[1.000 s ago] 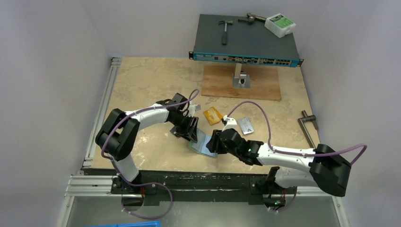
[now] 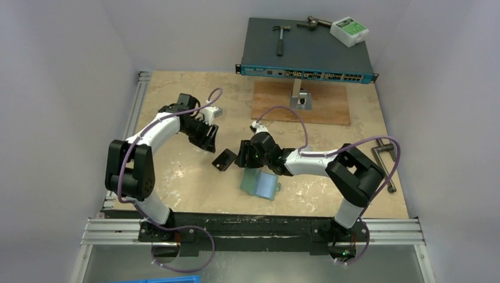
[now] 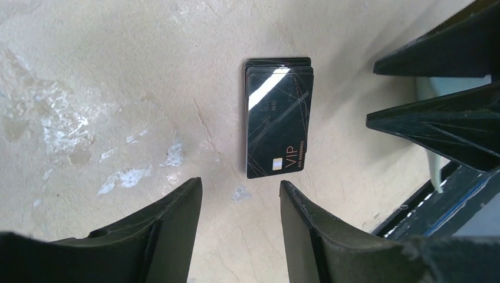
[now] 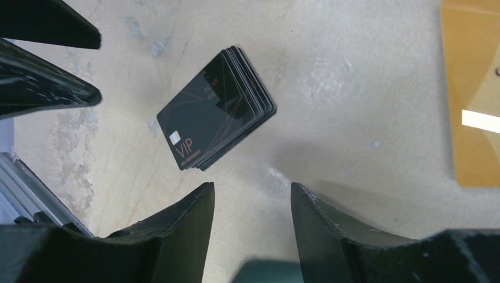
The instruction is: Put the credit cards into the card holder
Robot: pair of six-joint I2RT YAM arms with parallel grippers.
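Observation:
A small stack of black VIP cards [image 2: 224, 160] [image 3: 277, 118] [image 4: 209, 112] lies on the table between my grippers. The open green and pale-blue card holder [image 2: 265, 186] lies just below my right gripper in the top view. My left gripper [image 2: 206, 143] stands up-left of the cards, fingers apart and empty. My right gripper [image 2: 246, 153] hangs to the right of the cards, also open with nothing between its fingers.
A yellow card item [image 4: 471, 88] lies beside the cards in the right wrist view. A rack device [image 2: 306, 47] on a wooden board stands at the back, metal tools [image 2: 383, 165] at the right edge. The left table area is bare.
My left gripper has moved up and left, off the holder and cards. My right gripper has moved back and left toward the cards, uncovering more of the holder.

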